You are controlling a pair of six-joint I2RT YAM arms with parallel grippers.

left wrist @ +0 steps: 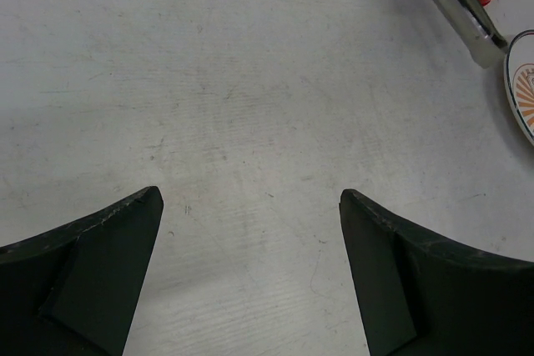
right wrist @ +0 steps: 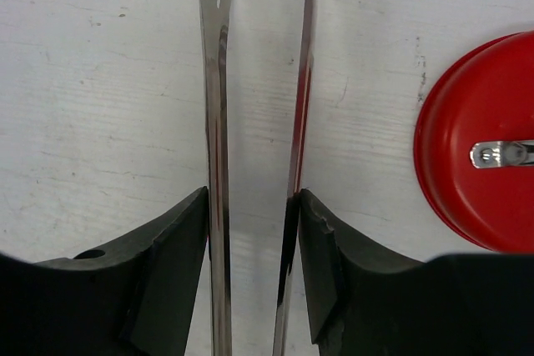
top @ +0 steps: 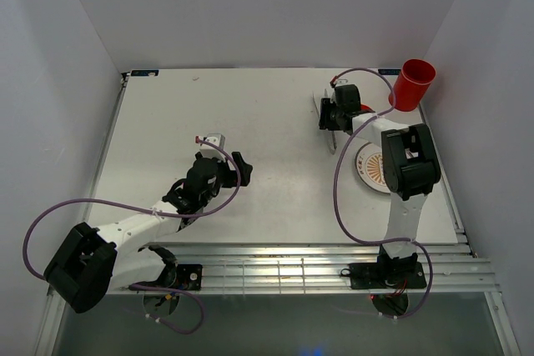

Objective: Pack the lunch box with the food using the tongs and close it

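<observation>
In the right wrist view a pair of steel tongs lies lengthwise between the fingers of my right gripper; the fingertips are part closed and appear to touch both arms from outside. A red round lidded container (right wrist: 476, 139) sits just right of them. A plate (top: 371, 164) with an orange pattern lies on the table at the right, below that gripper. My left gripper (top: 225, 164) is open over bare table at the left, nothing between its fingers in the left wrist view (left wrist: 249, 198).
A red cup (top: 410, 82) stands in the back right corner. The middle and left of the white table (top: 275, 131) are clear. Walls enclose the sides and back.
</observation>
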